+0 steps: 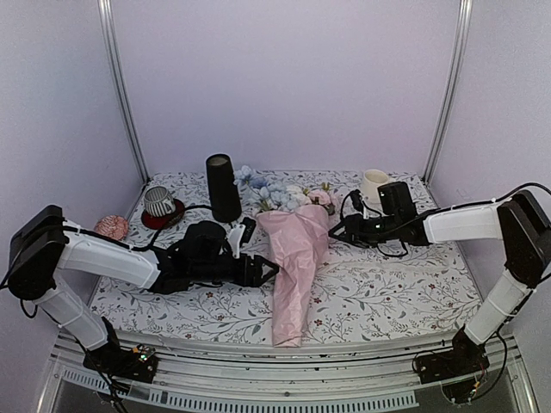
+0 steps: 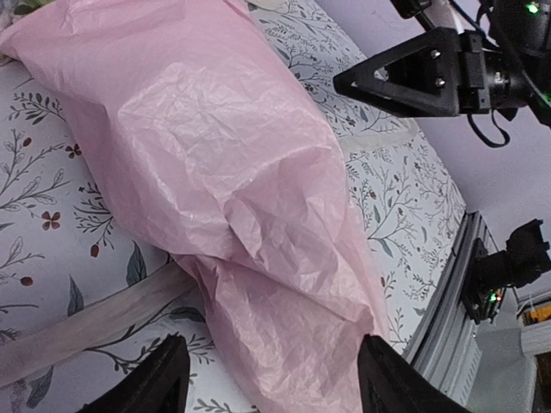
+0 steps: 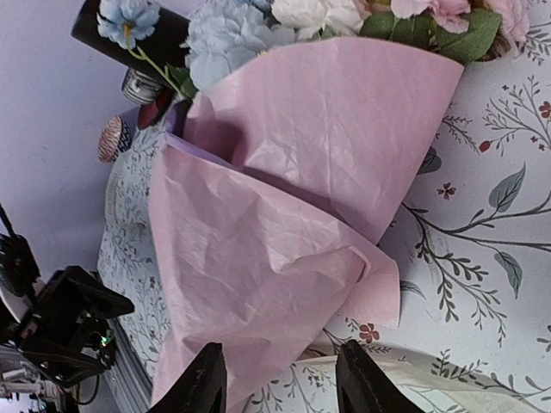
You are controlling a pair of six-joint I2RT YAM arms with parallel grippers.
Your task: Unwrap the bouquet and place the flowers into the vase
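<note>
A bouquet of blue, white and pink flowers [image 1: 288, 194] lies wrapped in pink paper [image 1: 297, 258] at mid-table, blooms toward the back wall. A tall black vase [image 1: 223, 191] stands upright left of the blooms. My left gripper [image 1: 274, 268] is at the paper's left side; in the left wrist view its fingers [image 2: 176, 374] are apart with paper in view between them, and a firm hold cannot be made out. To the right of the wrap, my right gripper is part open, nothing seen gripped. A pale ribbon [image 2: 95, 325] trails loose from under the paper.
A striped cup [image 1: 159, 201] on a dark red saucer [image 1: 164, 217] and a round patterned item [image 1: 111, 227] are at the left. A white cup [image 1: 374, 184] stands behind the right arm. The front right of the table is clear.
</note>
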